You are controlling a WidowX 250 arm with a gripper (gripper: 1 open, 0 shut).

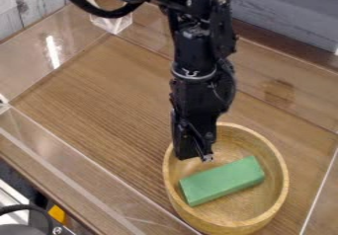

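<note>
A black robot arm reaches down from the top, its gripper (193, 140) at the back-left rim of a round wooden bowl (268, 211). A green block (222, 181) lies in the bowl, below the fingertips. Whether the fingers hold anything or how far apart they are is hard to tell, as the fingers are dark and overlap.
The wooden tabletop (93, 101) is clear to the left and behind. A white object (111, 20) stands at the back left, and cables and a small yellow item lie beyond the lower-left edge.
</note>
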